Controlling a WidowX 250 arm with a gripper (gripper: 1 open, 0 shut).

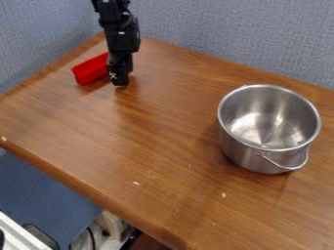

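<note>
A red block (90, 67) lies on the wooden table at the back left. My black gripper (120, 76) reaches down from the top of the view and is low over the table, right beside the block's right end and partly over it. I cannot make out how far apart its fingers are or whether anything is between them.
A steel pot (268, 127) with a handle stands on the right side of the table. The middle and front of the table are clear. Grey padded walls border the back and left.
</note>
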